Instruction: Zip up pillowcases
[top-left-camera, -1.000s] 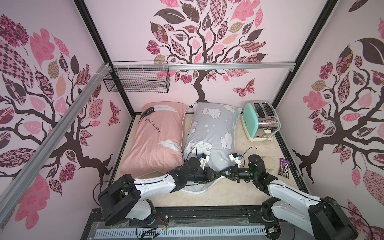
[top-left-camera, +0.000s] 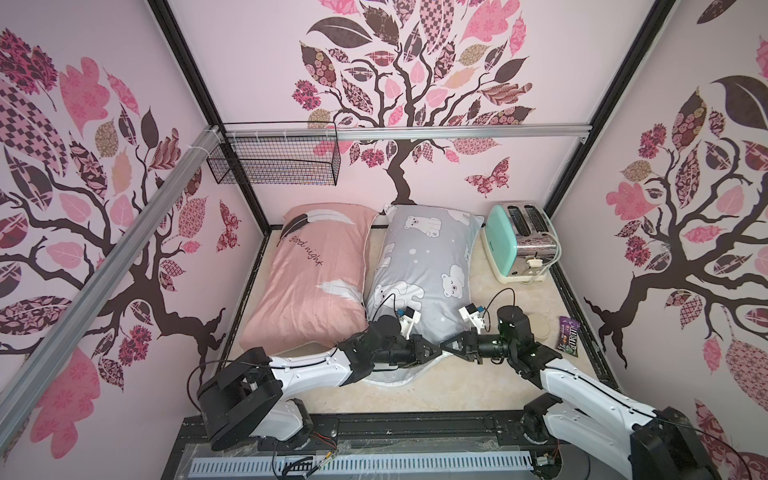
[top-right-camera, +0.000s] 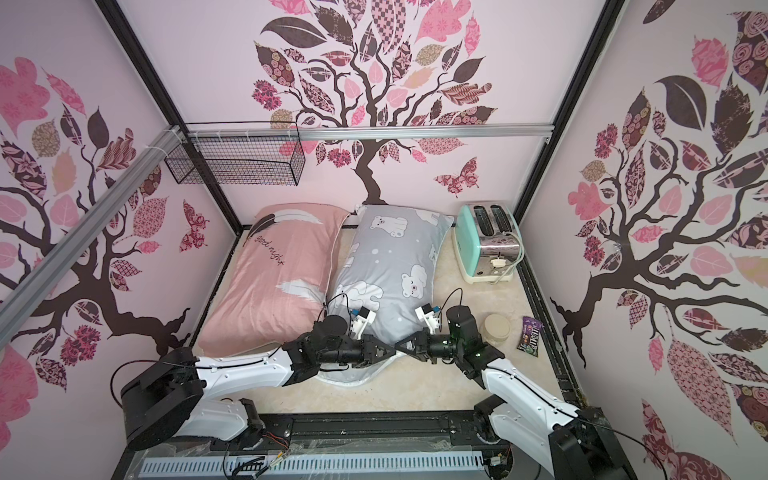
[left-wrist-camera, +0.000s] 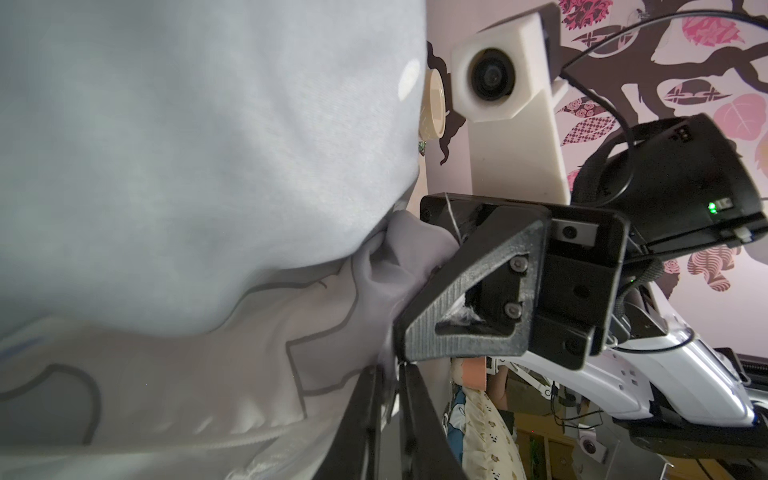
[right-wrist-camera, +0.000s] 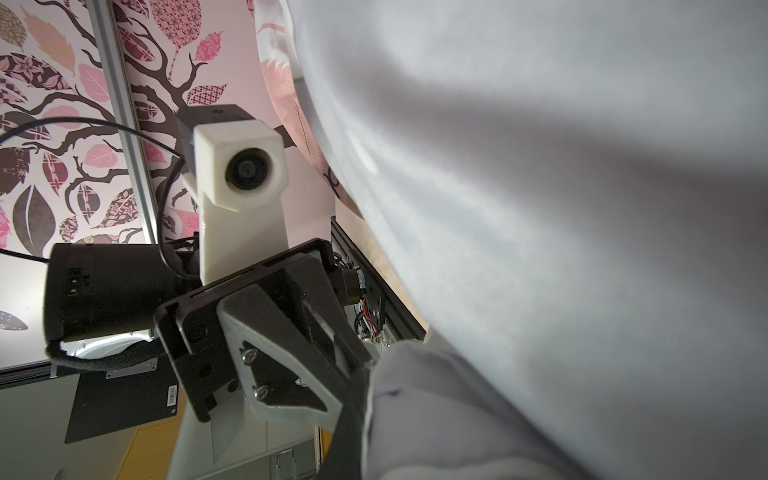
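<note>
The blue-grey pillowcase (top-left-camera: 424, 272) with white bears lies mid-table, its open end with white-edged cloth towards me. At that end both grippers meet almost tip to tip. In the left wrist view, the narrow dark fingers of my left gripper stand slightly apart, with the cloth edge running down between them; whether they pinch it is unclear. My right gripper is shut at the pillowcase's opening, where grey cloth (left-wrist-camera: 400, 264) gathers into its fingers (left-wrist-camera: 472, 304). I cannot make out the zip pull. A pink pillowcase (top-left-camera: 308, 280) lies filled on the left.
A mint toaster (top-left-camera: 504, 244) stands at the back right. Near the right edge lie a round beige lid (top-right-camera: 497, 328) and a purple snack bag (top-left-camera: 569, 336). A wire basket (top-left-camera: 276, 160) hangs at the back left. The table front is clear.
</note>
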